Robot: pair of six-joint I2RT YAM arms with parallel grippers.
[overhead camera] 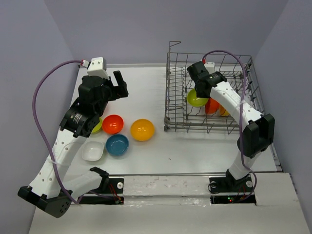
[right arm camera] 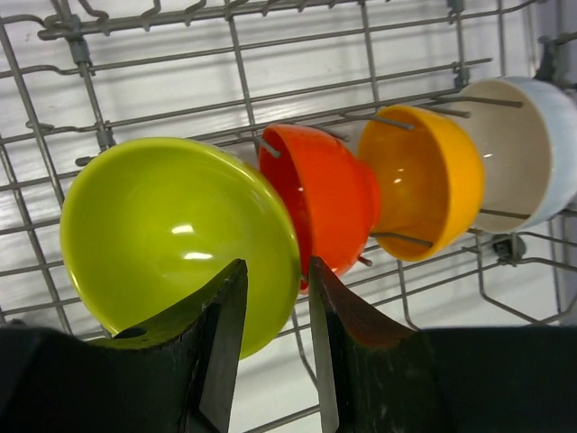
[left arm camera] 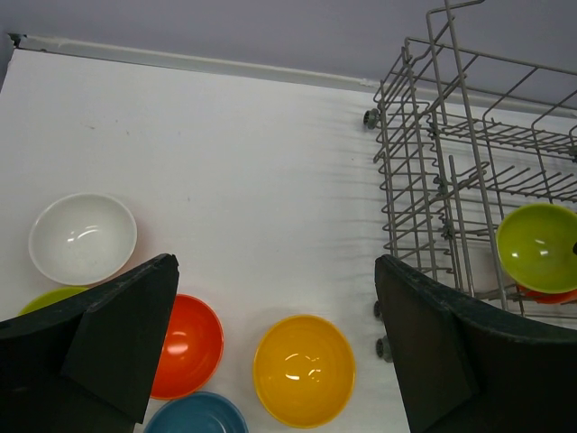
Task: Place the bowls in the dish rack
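My left gripper hangs open above the left counter, over a red bowl [overhead camera: 112, 124], yellow-orange bowl [overhead camera: 142, 129], blue bowl [overhead camera: 117, 145], white bowl [overhead camera: 92, 151], a partly hidden lime bowl [left arm camera: 50, 299] and another white bowl [left arm camera: 83, 239]. In the dish rack [overhead camera: 167, 97], a lime bowl [right arm camera: 153, 225] sits beside tilted red [right arm camera: 338, 203], orange [right arm camera: 442, 180] and white-blue [right arm camera: 536, 149] bowls. My right gripper is over the lime bowl's right rim, fingertips near each other; the view shows a clear gap between them, with the rim in it.
The rack fills the right half of the counter, walls [overhead camera: 282, 97] close behind and to the right. The counter's back middle [left arm camera: 270, 180] is clear, as is the strip in front of the rack.
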